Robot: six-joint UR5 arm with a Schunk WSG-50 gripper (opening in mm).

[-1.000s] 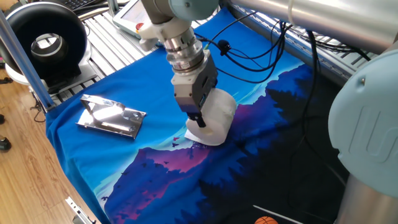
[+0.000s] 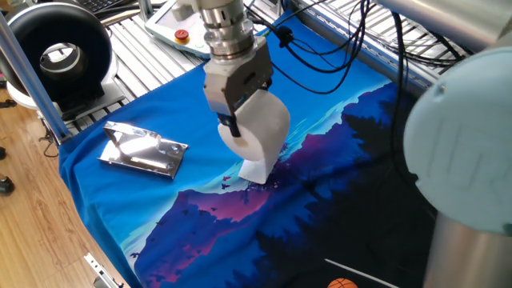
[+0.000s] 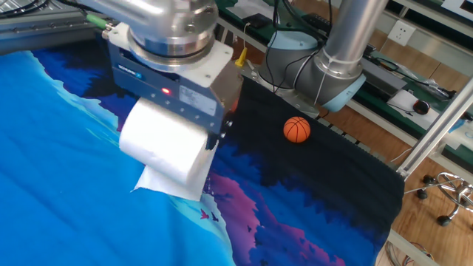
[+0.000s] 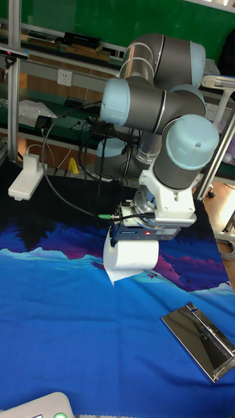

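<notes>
A white paper roll [image 2: 267,126] hangs beneath my gripper [image 2: 251,120], which is shut on it across the two ends. One dark finger [image 2: 232,126] presses at the near end of the core; the roll hides the other finger. From the underside of the roll a loose sheet [image 3: 167,184] trails down close to the cloth. Whether its edge touches the cloth I cannot tell. Left of the roll in exterior view 1, a shiny metal holder [image 2: 144,152] with a raised edge lies apart on the cloth. It appears at lower right in exterior view 3 [image 4: 198,340].
A blue and purple printed cloth [image 3: 66,192] covers the table. An orange basketball-patterned ball [image 3: 297,130] rests on its dark part. A white device [image 4: 26,179] stands at the far left in exterior view 3. Black cables [image 2: 340,68] hang beside the arm. Cloth around the holder is clear.
The gripper and roll have risen and shifted toward the left in exterior view 1, nearer the metal holder. More of the loose sheet now hangs below. Holder and ball are unmoved.
</notes>
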